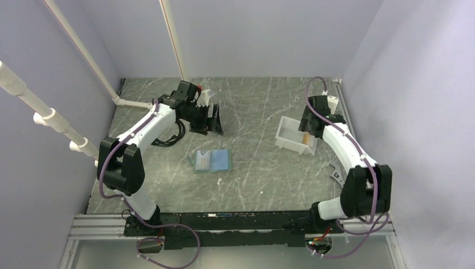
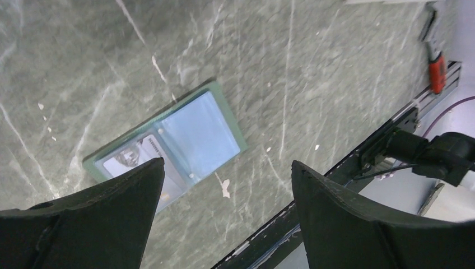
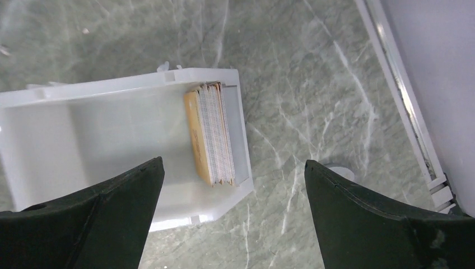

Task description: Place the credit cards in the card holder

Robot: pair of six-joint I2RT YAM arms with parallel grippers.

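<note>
The card holder (image 1: 221, 161) lies open and flat on the table, front left of centre. Its left half shows a white card with a dark print (image 2: 126, 159); its right half is plain blue (image 2: 199, 134). Several credit cards (image 3: 215, 134) stand on edge in a tight stack inside the white bin (image 3: 126, 221), at one end wall. My left gripper is open and empty, raised behind the holder. My right gripper is also open, above that end of the bin, with nothing gripped.
A coiled black cable (image 1: 171, 137) lies behind and left of the holder. At the right edge is a tool (image 1: 337, 175), its red handle (image 2: 437, 73) showing in the left wrist view. Mid-table is bare.
</note>
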